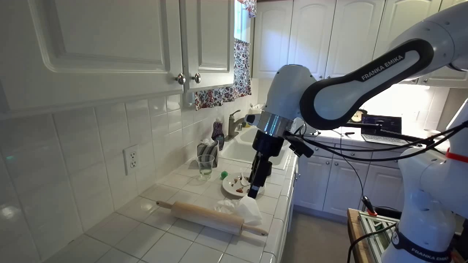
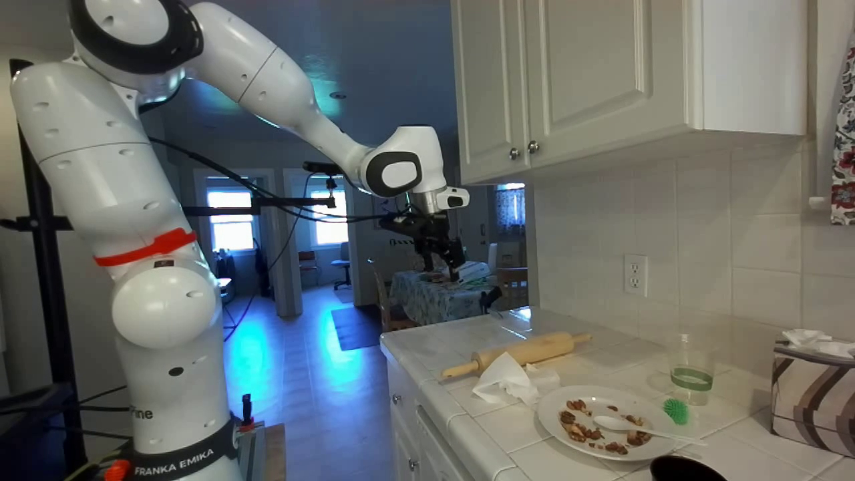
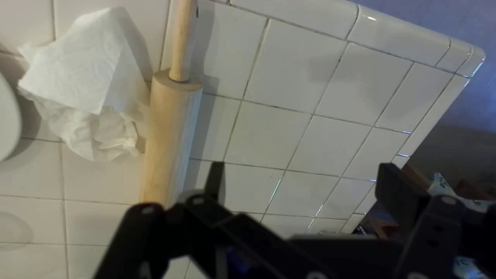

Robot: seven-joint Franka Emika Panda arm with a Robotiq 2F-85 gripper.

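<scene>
My gripper is open above the tiled counter, with only bare tiles showing between its widely parted fingers in the wrist view. A wooden rolling pin [image 3: 169, 135] lies on the counter just left of the gap in that view. Beside it sits a crumpled white paper towel [image 3: 86, 79]. In exterior view 2 the white plate [image 2: 553, 417] holds nut pieces [image 2: 578, 433] and a white spoon [image 2: 633, 426]. Next to the plate are a spiky green ball [image 2: 675, 411] and a clear cup [image 2: 691, 377] with a green band.
A striped tissue box [image 1: 208, 154] stands by the tiled wall, near the sink [image 1: 239, 147]. A black cup [image 2: 681, 469] is partly cut off at the lower edge. Overhead cabinets [image 1: 109, 44] hang above the counter. Tiles beyond the rolling pin are clear up to the counter edge [image 3: 400, 37].
</scene>
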